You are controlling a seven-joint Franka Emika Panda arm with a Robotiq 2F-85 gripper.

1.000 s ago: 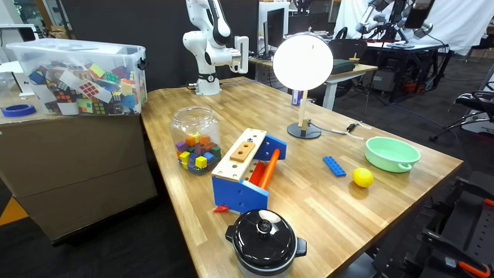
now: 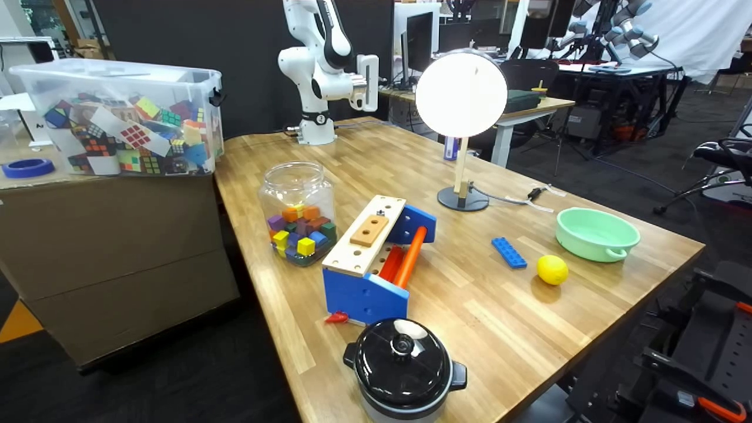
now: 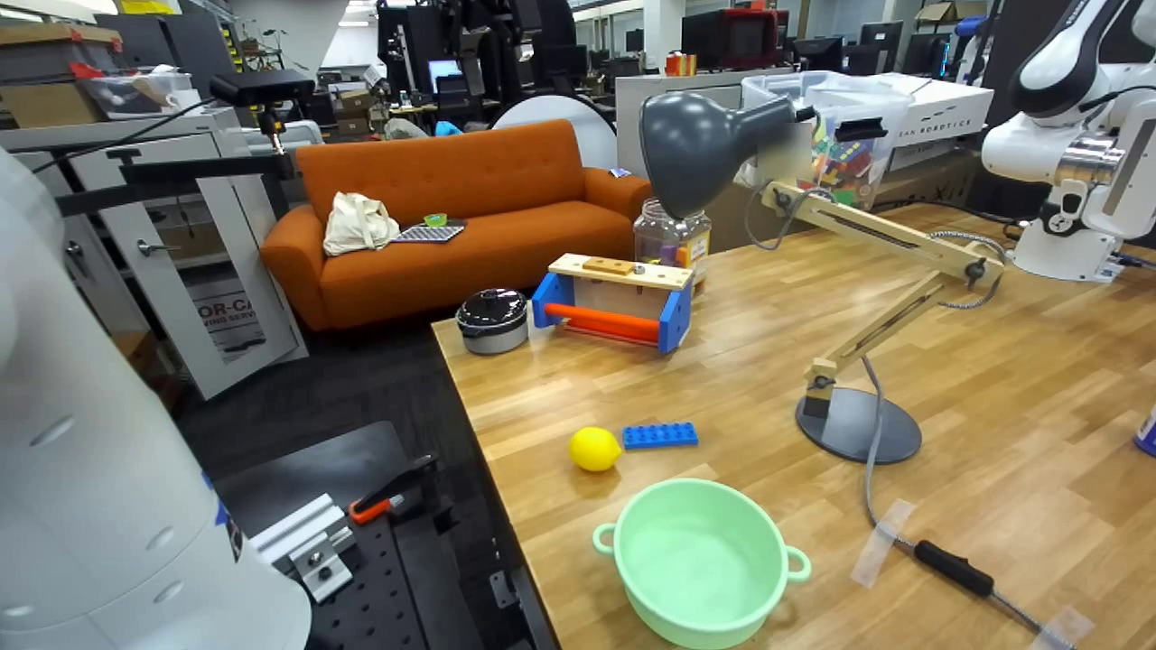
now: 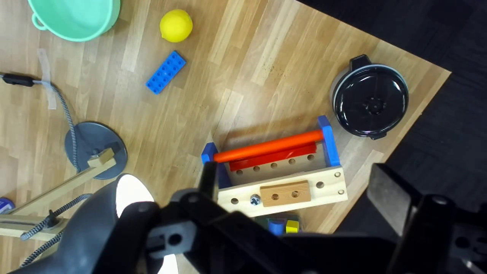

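Observation:
In the wrist view my gripper is open high above the table, its dark fingers wide apart and nothing held between them. Below it lies a toy workbench [image 4: 283, 189] with blue ends, an orange bar and a wooden top. A yellow lemon [image 2: 551, 269] rests on the table near a blue toy brick [image 2: 509, 252]. Close to both stands an empty mint-green bowl [image 3: 699, 563] with two handles. The black-lidded pot [image 4: 372, 100] is beside the workbench, near the table's corner. A clear jar [image 2: 296, 218] holding colored blocks stands behind the workbench, partly hidden from the wrist camera.
A desk lamp [image 3: 710, 152] rises over the table on a round base, its cable [image 3: 869, 466] taped down near the bowl. Another white arm [image 2: 317, 77] stands at the far end. Bare tabletop [image 2: 486, 317] separates the pot from the lemon.
At the top right of exterior view 1, a dark part, seemingly of my arm, has shifted left. The objects on the table have not moved.

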